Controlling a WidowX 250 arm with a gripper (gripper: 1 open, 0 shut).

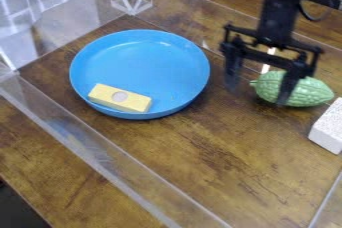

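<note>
A blue plate (147, 57) lies on the wooden surface at the left of the camera view, holding a yellow block (118, 98) with a round pale mark. My black gripper (266, 72), blurred, is open at the upper right, over the green bumpy gourd-like object (297, 90) and partly hiding it. Whether its fingers touch the gourd I cannot tell.
A white block (329, 127) sits at the right edge. A white stick-like item lies behind the gripper. Clear walls border the surface on the left and near side. The middle foreground is bare wood.
</note>
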